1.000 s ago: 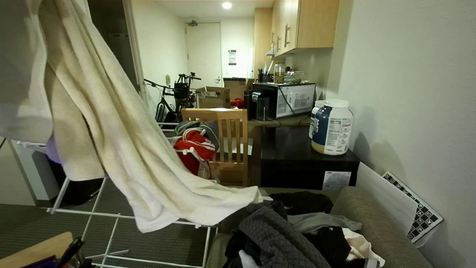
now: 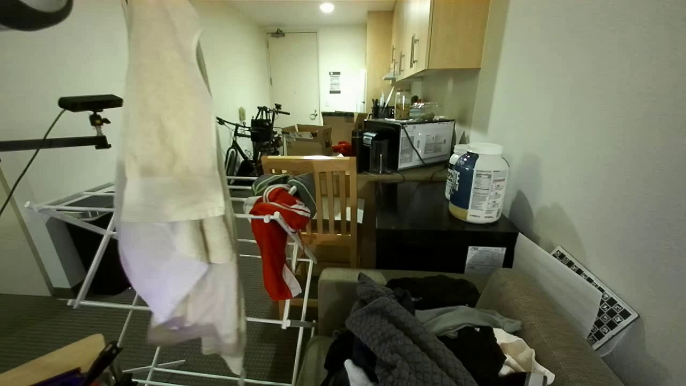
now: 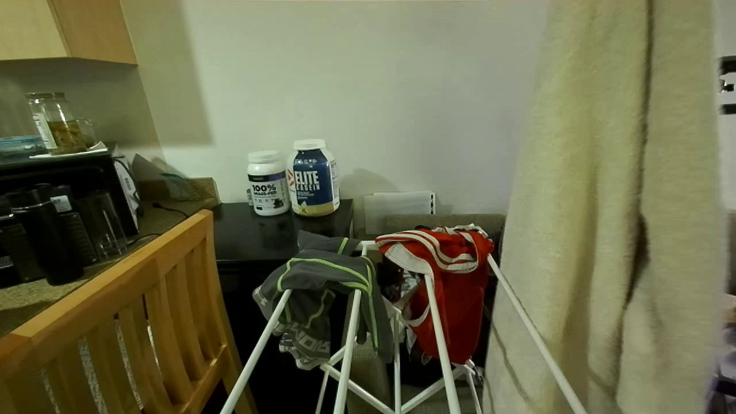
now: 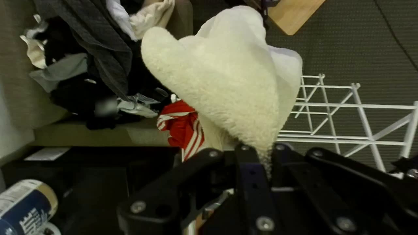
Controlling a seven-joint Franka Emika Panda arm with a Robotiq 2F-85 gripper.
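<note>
A long cream towel (image 2: pixel 173 161) hangs down in exterior view 1, in front of the white drying rack (image 2: pixel 103 257). In the wrist view my gripper is shut on the towel (image 4: pixel 231 74), which spreads away from the fingertips. The same towel (image 3: pixel 607 207) fills the right side of exterior view 2, its top beyond the frame. Over the rack's far end lie a red garment with white stripes (image 3: pixel 455 303) and a grey one with green lines (image 3: pixel 324 276). The gripper itself is out of sight in both exterior views.
A heap of dark, grey and cream laundry (image 2: pixel 405 328) covers the couch (image 2: pixel 546 321). Behind the rack stands a wooden chair (image 2: pixel 334 193). Two tubs (image 3: pixel 314 178) sit on the black cabinet (image 2: pixel 424 206). The rack's near bars are bare apart from the towel hanging before them.
The towel, slanting across to the laundry heap a second ago, now hangs nearly straight down, clear of the couch. More of the red garment and the rack shows.
</note>
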